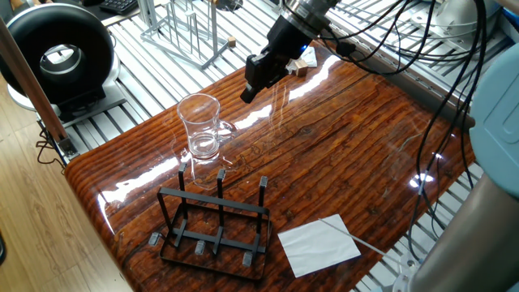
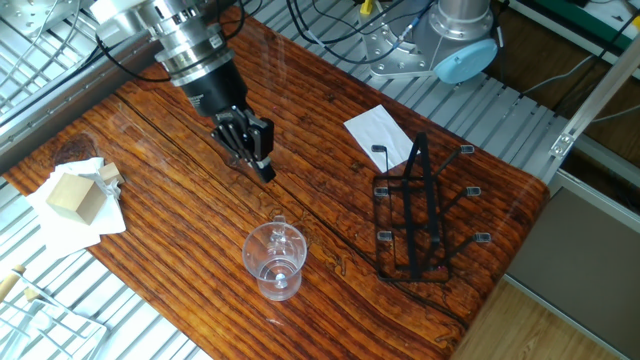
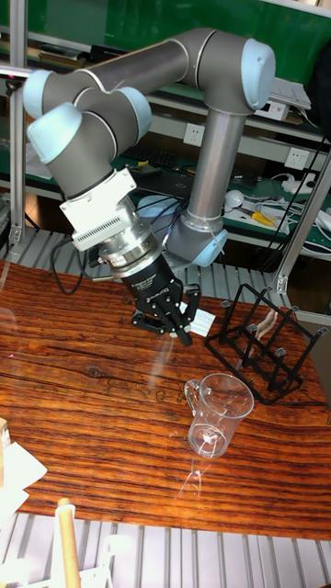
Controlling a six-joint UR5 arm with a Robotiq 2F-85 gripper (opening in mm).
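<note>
A clear glass mug stands upright on the wooden table, its handle toward the arm's side. In the second exterior view the mug is below and slightly right of my gripper. My black gripper hangs tilted above the table, apart from the mug. No object shows in its grasp, but the angle does not make clear how far apart its fingertips are. A black wire rack with several upright prongs stands near the table's edge, apart from the mug.
A white sheet lies beside the rack. A wooden block rests on white paper at the opposite end of the table. Dark cables hang beside the arm. Bare wood spreads across the middle.
</note>
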